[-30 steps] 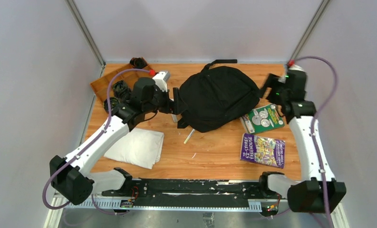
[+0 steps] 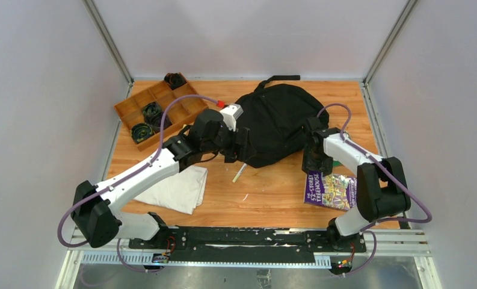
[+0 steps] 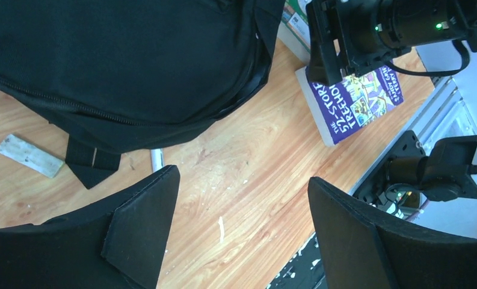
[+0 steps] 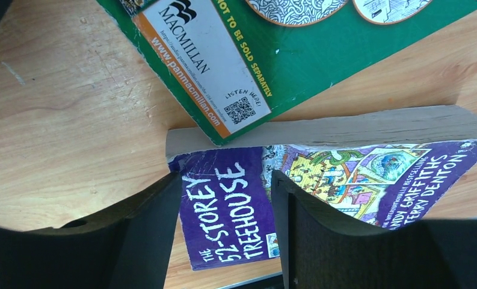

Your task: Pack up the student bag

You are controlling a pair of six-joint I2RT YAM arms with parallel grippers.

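A black bag (image 2: 278, 120) lies at the back middle of the table, its zip edge showing in the left wrist view. My left gripper (image 2: 239, 147) hovers at the bag's left side, fingers parted and empty; bare wood and part of the bag show beyond its fingers (image 3: 145, 223). At the right lies a purple 52-Storey Treehouse book (image 2: 332, 191), with a green book (image 4: 320, 60) behind it. My right gripper is above the purple book's left end, fingers (image 4: 148, 223) apart with its title visible between them. Whether they touch the cover cannot be told.
A wooden compartment box (image 2: 130, 111) with dark coiled items stands back left. Folded white cloth (image 2: 178, 189) lies front left. A white marker (image 2: 239, 173) and a whitish block (image 3: 30, 155) lie near the bag. The front middle table is clear.
My right gripper has swung forward and left, from beside the green book to above the purple book. The left one shifted right and slightly forward, toward the bag. Bag and books look unmoved.
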